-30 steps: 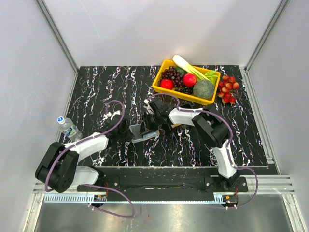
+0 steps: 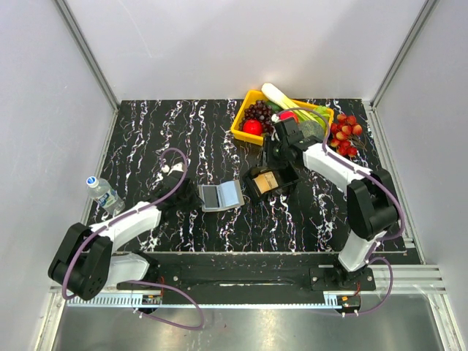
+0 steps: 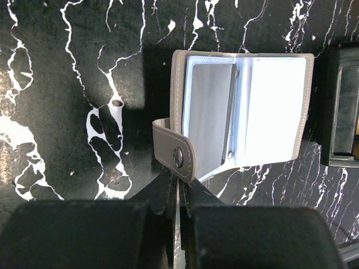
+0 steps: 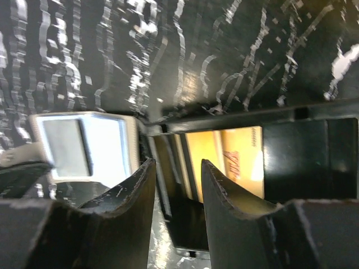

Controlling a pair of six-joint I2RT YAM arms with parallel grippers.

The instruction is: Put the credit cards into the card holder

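Observation:
The card holder point(image 3: 242, 112) lies open on the table, beige outside with pale blue and grey inner pockets. At its strap point(image 3: 171, 151), my left gripper is shut, with the thin strap edge running in between the fingertips. The black tray point(image 2: 287, 180) to the right contains yellow-tan cards point(image 4: 244, 156) standing beside darker ones. Above that tray's left part my right gripper is open, its fingertips apart and nothing held between them. In the top view the right arm partly covers the tray.
A yellow basket point(image 2: 238, 134) of fruit and vegetables stands behind the tray, with red fruit point(image 2: 346, 137) to its right. A water bottle point(image 2: 106, 196) is at the far left. Bare table lies behind the card holder.
My right gripper has moved right, from over the card holder to above the black tray, and the holder's right side is uncovered. The left gripper has stayed at the strap.

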